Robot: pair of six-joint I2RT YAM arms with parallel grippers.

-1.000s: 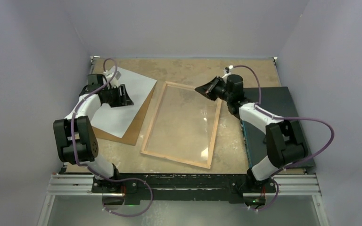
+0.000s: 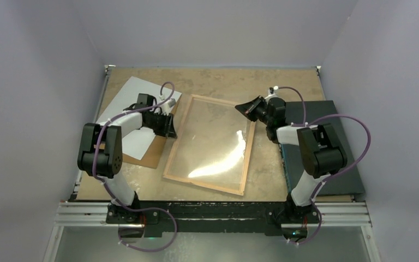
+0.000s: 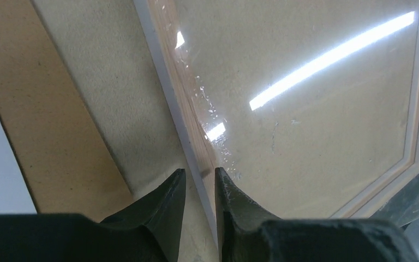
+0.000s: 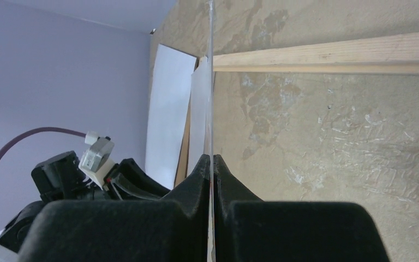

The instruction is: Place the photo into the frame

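Observation:
A light wooden frame [image 2: 204,186] lies near the middle of the table. Over it is a large clear sheet [image 2: 218,166], showing a bright glare. My right gripper [image 2: 240,107] is shut on the sheet's thin edge at the upper right; in the right wrist view the sheet [image 4: 211,109] runs edge-on out of its fingers. By the frame's left side, my left gripper is part open, its fingertips on either side of the edge line there. Whether they touch the sheet or the wood, I cannot tell. No picture side of a photo shows.
At left lies a white sheet [image 2: 136,144] on a brown board [image 2: 151,155], partly under my left arm. A large dark board [image 2: 333,158] fills the right side, below my right arm. Bare table shows behind the frame.
From over the white sheet, my left gripper has moved right and toward the front, to the frame's left side. My right gripper shifted slightly right; the glare on the sheet has grown and moved.

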